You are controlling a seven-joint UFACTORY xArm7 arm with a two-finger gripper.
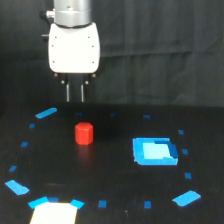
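A red block [84,133] rests on the black table [110,180]. Above it and a little to the left hangs my white gripper [75,92], its two thin dark fingers apart with nothing visible between them. To the right lies a flat blue-bordered square [154,152] with a pale middle.
Blue tape marks and small blue squares dot the table. A pale square [53,214] outlined with blue sits at the front left. A dark curtain hangs behind. The middle of the table is clear.
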